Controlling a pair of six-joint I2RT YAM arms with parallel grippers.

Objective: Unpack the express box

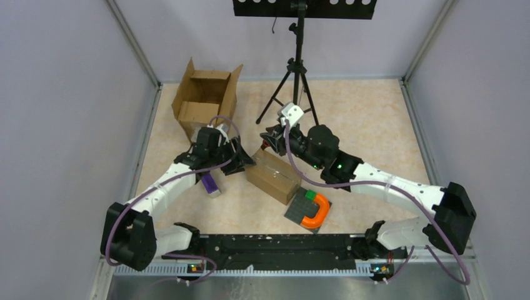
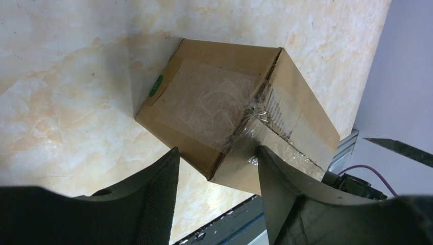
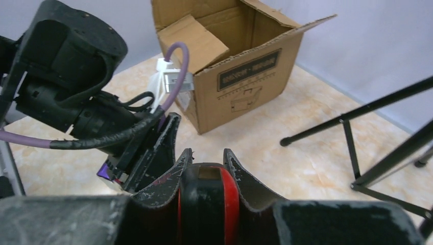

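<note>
A taped cardboard parcel [image 1: 274,178] lies closed on the table in front of me. In the left wrist view one corner of the parcel [image 2: 214,102] reaches toward my left gripper, whose fingers stand apart; whether they touch the cardboard I cannot tell. From above, the left gripper [image 1: 242,159] is at the parcel's left end. My right gripper is shut on a black and red tool [image 3: 204,204], probably a cutter; its blade shows at the right edge of the left wrist view. That gripper [image 1: 267,139] hovers just behind the parcel's far left corner.
An open, larger cardboard box [image 1: 206,97] stands at the back left. A black tripod [image 1: 297,72] rises at the back middle. Near the front lies an orange-handled grey tool [image 1: 317,211], and a purple box [image 1: 210,185] sits below the left arm. The table's right side is clear.
</note>
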